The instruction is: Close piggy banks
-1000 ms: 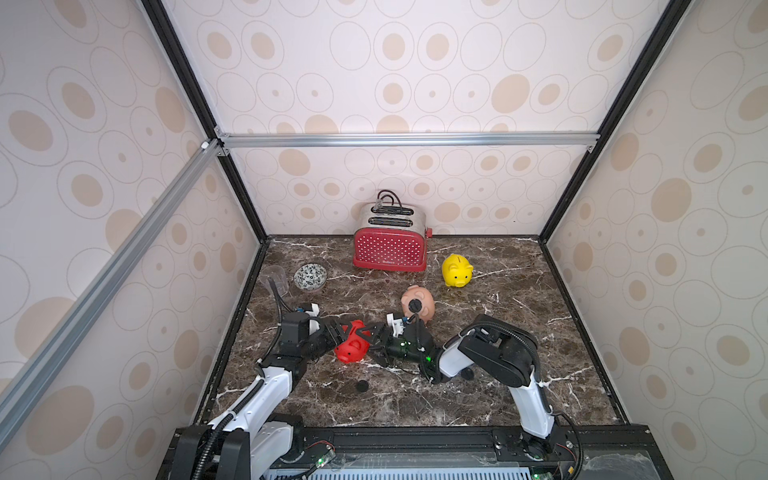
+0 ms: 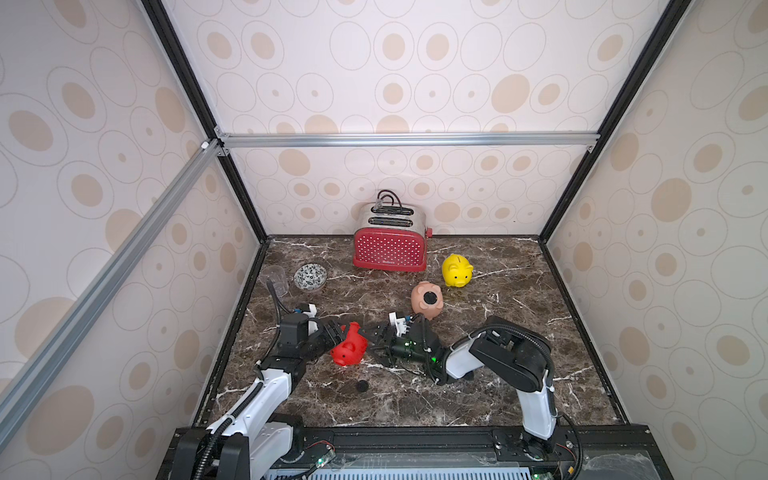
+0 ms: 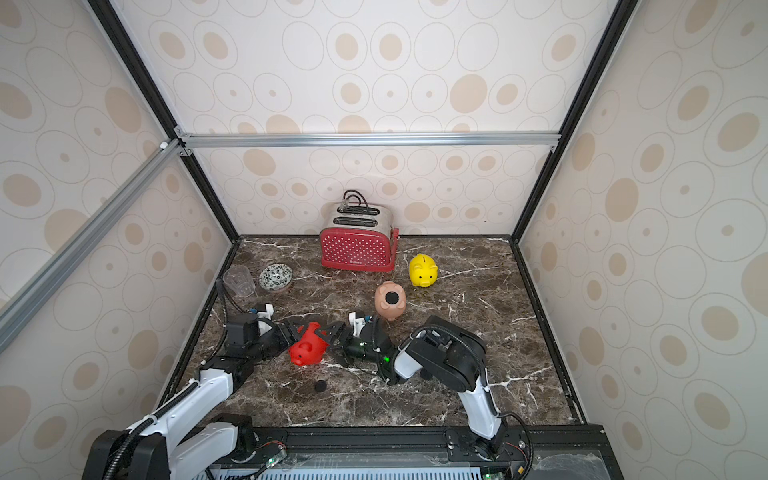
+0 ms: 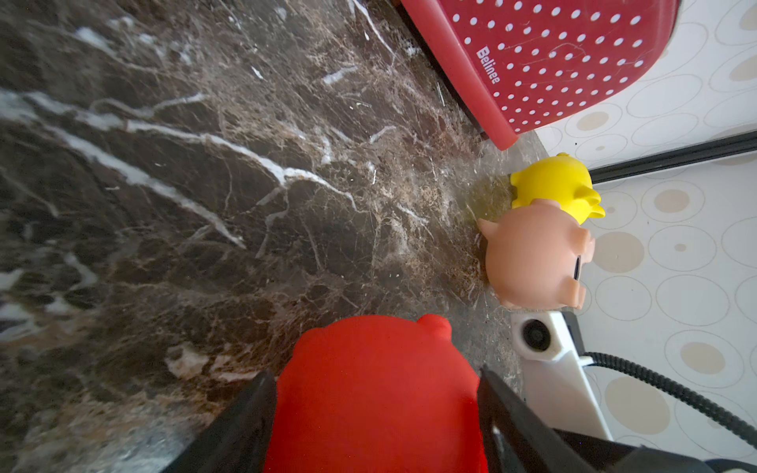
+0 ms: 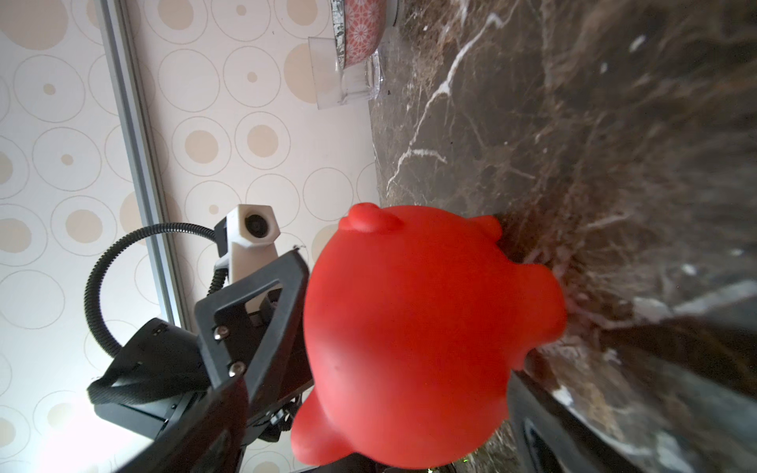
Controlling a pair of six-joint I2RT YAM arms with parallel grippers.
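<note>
A red piggy bank (image 2: 349, 349) lies at front centre between my grippers. My left gripper is part open, its fingers either side of the red pig. My right gripper stands open around the pig from the other side, the red body filling its view. Behind them sits a pink piggy bank (image 3: 389, 308) with a dark round patch on it, and a yellow piggy bank (image 3: 422, 270) stands farther back. Small black discs (image 2: 361, 386) lie on the table near the front.
A red toaster (image 2: 389, 248) stands at the back. A patterned bowl (image 2: 310, 277) and a clear container (image 3: 238, 280) are at back left. The right side of the table (image 2: 544, 304) is mostly clear.
The red pig has shifted slightly toward the front. The pink pig has shifted a little right and turned. The right arm has moved slightly right; the left arm looks nearly still.
</note>
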